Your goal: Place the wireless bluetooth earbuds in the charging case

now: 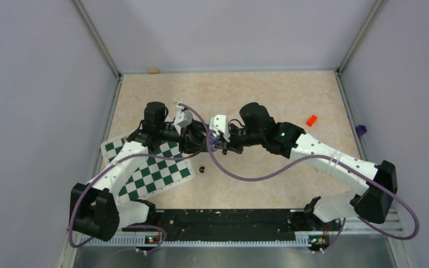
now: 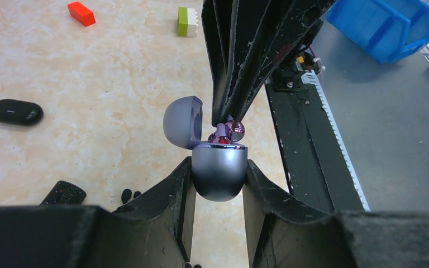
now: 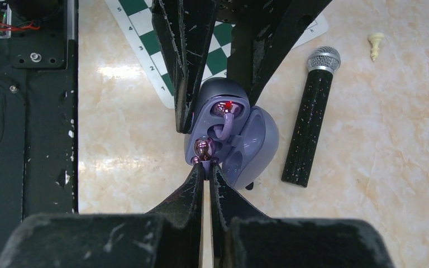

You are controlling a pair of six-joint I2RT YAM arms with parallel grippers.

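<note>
The lilac charging case [image 2: 219, 170], lid [image 3: 255, 148] open, is held upright by my left gripper, shut on its body. In the right wrist view one shiny purple earbud [image 3: 223, 114] sits in the upper well. A second earbud [image 3: 204, 147] is at the lower well, its stem between the fingertips of my right gripper, which is shut on it. Whether that earbud is fully seated I cannot tell. In the top view both grippers meet over the middle of the table, largely hidden by the arms.
A checkerboard [image 1: 162, 173] lies at the left. A microphone [image 3: 304, 128], a red block [image 1: 311, 120] and small dark pieces [image 1: 201, 169] lie on the table. The back and right of the tabletop [image 1: 279, 89] are mostly clear.
</note>
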